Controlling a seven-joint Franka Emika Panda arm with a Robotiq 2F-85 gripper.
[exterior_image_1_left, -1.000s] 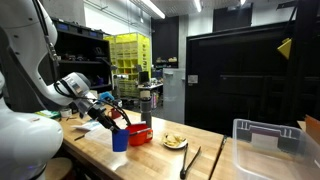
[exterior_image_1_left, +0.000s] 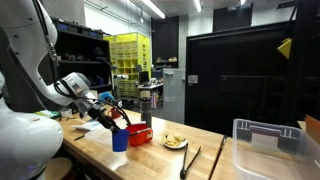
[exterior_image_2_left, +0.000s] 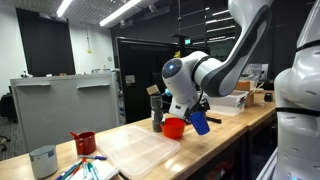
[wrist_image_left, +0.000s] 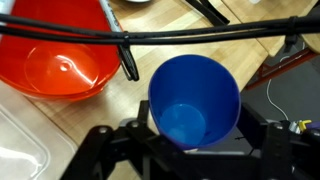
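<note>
My gripper is shut on a blue cup (wrist_image_left: 194, 92), with a dark finger (wrist_image_left: 108, 147) on either side of it. The wrist view looks into the cup's open top, and no contents can be made out. In exterior view 1 the cup (exterior_image_1_left: 120, 140) hangs below the arm, near the table's front edge. It looks slightly tilted in exterior view 2, beside a red bowl (exterior_image_2_left: 174, 127). That bowl (wrist_image_left: 62, 66) shows at the upper left of the wrist view, apart from the cup and seemingly empty. Whether the cup's base touches the table is unclear.
A clear shallow tray (exterior_image_2_left: 138, 149) lies close to the bowl. A plate of food (exterior_image_1_left: 174, 141) and a long dark tool (exterior_image_1_left: 190, 163) are further right, before a clear bin (exterior_image_1_left: 268, 145). Black cables (wrist_image_left: 200, 36) cross the wrist view above the cup.
</note>
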